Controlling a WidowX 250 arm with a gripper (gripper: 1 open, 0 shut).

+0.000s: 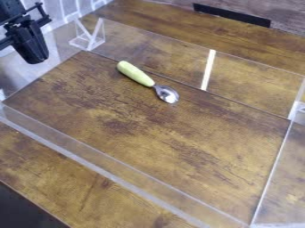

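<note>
A spoon with a pale yellow-green handle [135, 73] and a metal head [167, 94] lies diagonally on the wooden floor inside a clear-walled enclosure, in its upper middle. My black gripper [27, 40] is at the upper left edge of the view, raised, left of the spoon and apart from it. It is only partly visible, and I cannot make out its fingertips clearly.
Clear plastic walls [292, 160] border the wooden work area, with small clear brackets at the back left and right. A white strip [209, 69] stands at the back middle. The floor around the spoon is free.
</note>
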